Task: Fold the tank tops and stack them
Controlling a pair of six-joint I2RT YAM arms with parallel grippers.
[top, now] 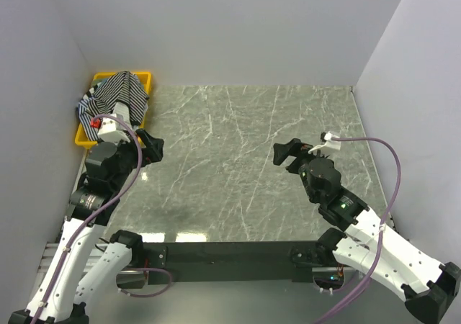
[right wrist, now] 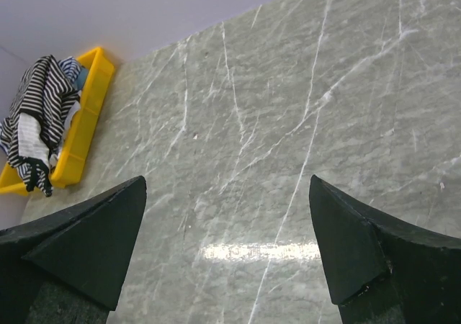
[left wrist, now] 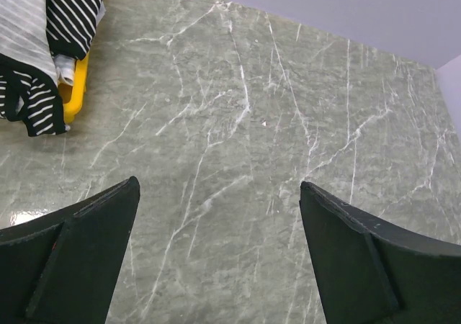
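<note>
Black-and-white striped tank tops (top: 124, 88) lie rumpled in a heap in the yellow basket (top: 148, 79) at the back left, some cloth hanging over its rim. The same striped cloth (left wrist: 75, 14) shows at the upper left of the left wrist view, and the pile (right wrist: 42, 111) at the left of the right wrist view. My left gripper (top: 158, 148) stands open just to the right of the basket's near end, nothing between its fingers. Over the right part of the table my right gripper (top: 278, 153) is open and empty too. How many garments the heap holds cannot be told.
The grey marble table (top: 216, 151) is bare from the basket across to the right edge. Pale walls (top: 216, 29) close it in at the back and both sides. Purple cables (top: 392, 194) loop along both arms.
</note>
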